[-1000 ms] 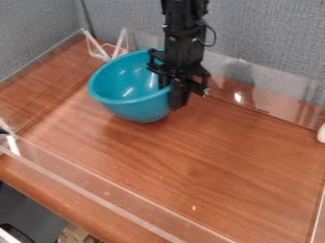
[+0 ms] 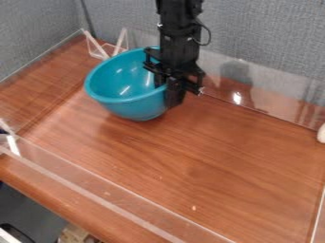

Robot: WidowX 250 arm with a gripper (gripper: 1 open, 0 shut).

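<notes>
A teal plastic bowl (image 2: 117, 85) sits tilted at the back left of the wooden table. The black gripper (image 2: 166, 82) is at the bowl's right rim, shut on it, with the fingertips partly hidden against the rim.
A clear plastic bracket (image 2: 105, 46) stands behind the bowl against the back. Clear panels edge the table. A small white object (image 2: 320, 133) is at the right edge. The middle and right of the table are clear.
The gripper and bowl have shifted slightly to the left over the last second.
</notes>
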